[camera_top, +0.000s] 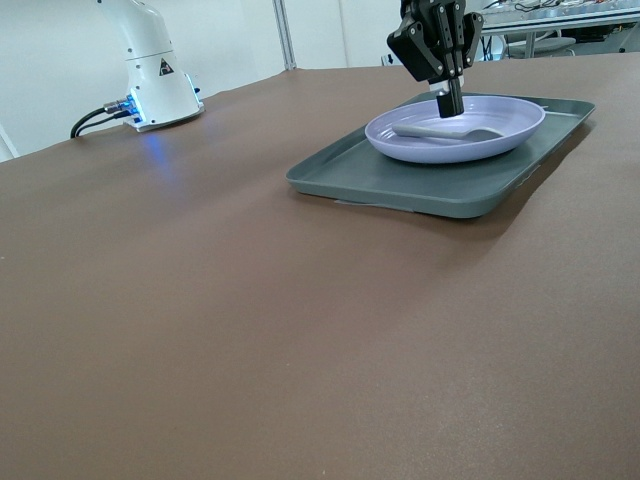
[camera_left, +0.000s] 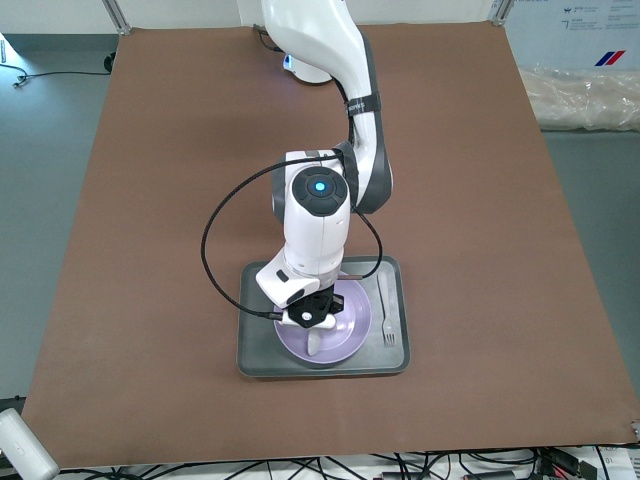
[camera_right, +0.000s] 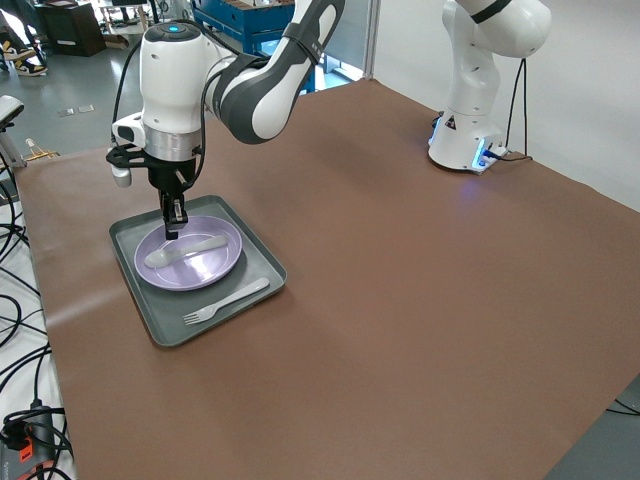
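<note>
A grey-green tray (camera_left: 255, 345) (camera_top: 350, 185) (camera_right: 150, 310) holds a lavender plate (camera_left: 350, 330) (camera_top: 400, 150) (camera_right: 205, 270). A light spoon or knife (camera_top: 420, 131) (camera_right: 175, 255) lies across the plate. A light fork (camera_left: 389, 335) (camera_right: 225, 302) lies on the tray beside the plate. My black gripper (camera_top: 450, 106) (camera_right: 172, 230) hangs downward over the far part of the plate, just above it; its fingertips are close together and I cannot make out anything held. In the left view the arm hides the fingertips.
The brown tabletop (camera_right: 430, 330) is clear around the tray. My white arm base (camera_top: 160, 95) (camera_right: 465, 135) stands at the table's far edge. Cables lie along the table's outer edge.
</note>
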